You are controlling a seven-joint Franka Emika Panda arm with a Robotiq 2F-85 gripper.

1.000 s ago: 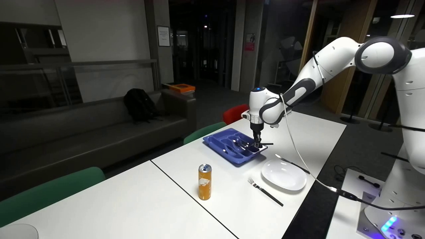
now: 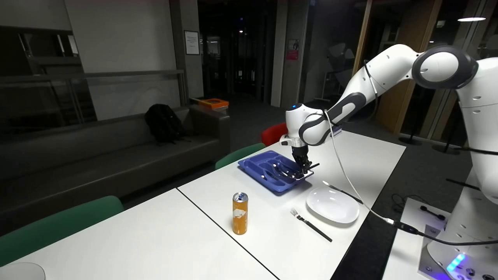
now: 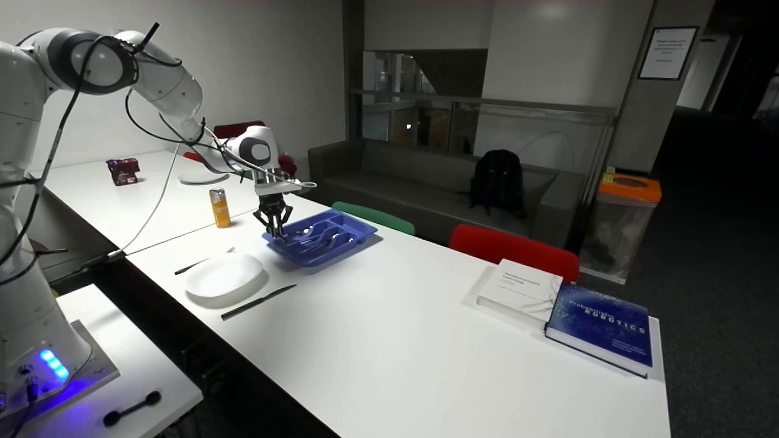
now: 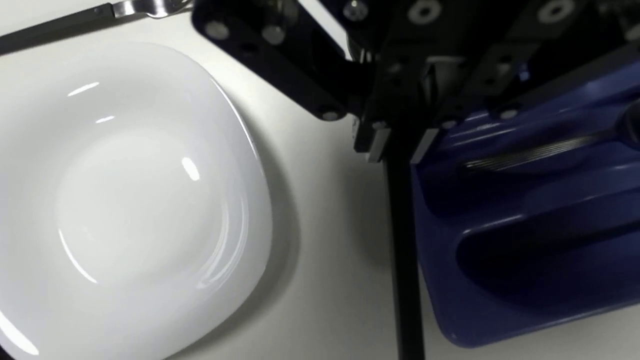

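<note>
My gripper is shut on a utensil with a long black handle [image 4: 406, 258]; the gripper hides its other end, so I cannot tell what kind it is. In the wrist view the handle runs down the picture along the near edge of the blue cutlery tray [image 4: 444, 324]. Exterior view 1 shows the gripper low over that end of the tray, with the handle [image 2: 314, 165] sticking out past it. Several pieces of cutlery lie in the tray's compartments, among them a fork [image 4: 534, 153].
Beside the tray is a white plate [image 2: 329, 198], with a fork [image 2: 311, 226] on one side and a knife [image 2: 343, 192] on the other. An orange can [image 2: 240, 214] stands nearby. Two books [image 3: 600, 325] lie at the far end; the table before them is clear.
The gripper has shifted slightly left in exterior view 1, with the handle now slanting where it lay nearly level. The tray, plate and can look unmoved.
</note>
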